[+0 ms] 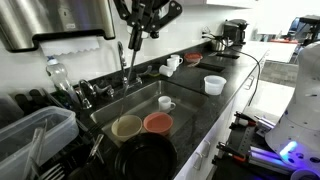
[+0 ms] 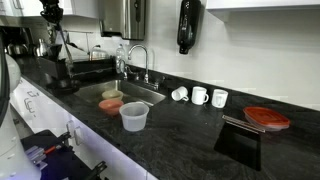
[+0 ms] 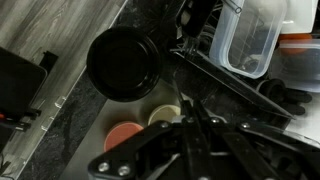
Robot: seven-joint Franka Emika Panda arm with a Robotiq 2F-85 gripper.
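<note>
My gripper (image 1: pixel 136 42) is high over the sink side of the counter, shut on a long, thin utensil (image 1: pixel 126 72) that hangs downward. In the wrist view the utensil (image 3: pixel 182 82) shows as a narrow strip leading away from the fingertips; its exact kind is hard to tell. Exterior view 2 catches the utensil (image 2: pixel 66 42) at the upper left. Below are a black pan (image 1: pixel 146 158), and a beige bowl (image 1: pixel 126 127) and a reddish bowl (image 1: pixel 158 123) in the sink (image 1: pixel 140 101).
Left of the pan stands a clear plastic bin (image 1: pixel 42 135) beside a dark rack. A white mug (image 1: pixel 166 103) is in the sink, with the faucet (image 1: pixel 84 97) behind. A white tub (image 2: pixel 134 117) sits on the counter; the dark counter (image 2: pixel 185 145) right of it holds white mugs, a black tray and a plastic food container with a red lid.
</note>
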